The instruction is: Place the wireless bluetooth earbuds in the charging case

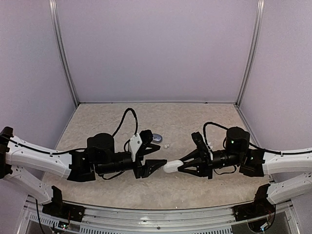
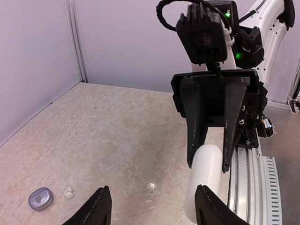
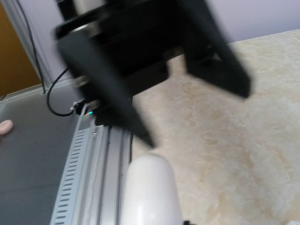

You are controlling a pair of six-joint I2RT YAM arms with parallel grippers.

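Observation:
The white charging case (image 1: 172, 166) is held off the table, with my right gripper (image 1: 181, 165) shut on its near end. Its shape looks smooth and rounded; whether the lid is open cannot be told. In the right wrist view, the case (image 3: 151, 192) rises from the bottom edge. My left gripper (image 1: 161, 155) stands partly open just left of the case, nothing seen between its fingers. In the left wrist view, the right finger's tip (image 2: 202, 193) overlaps the case (image 2: 206, 171); contact is unclear. Small white pieces, apparently earbuds (image 1: 166, 146), lie on the table behind.
A round grey-blue object (image 1: 156, 138) lies on the table close to the small white pieces, behind my left gripper. The tabletop (image 1: 195, 114) is bare towards the back wall. A metal rail (image 1: 161, 214) runs along the front edge.

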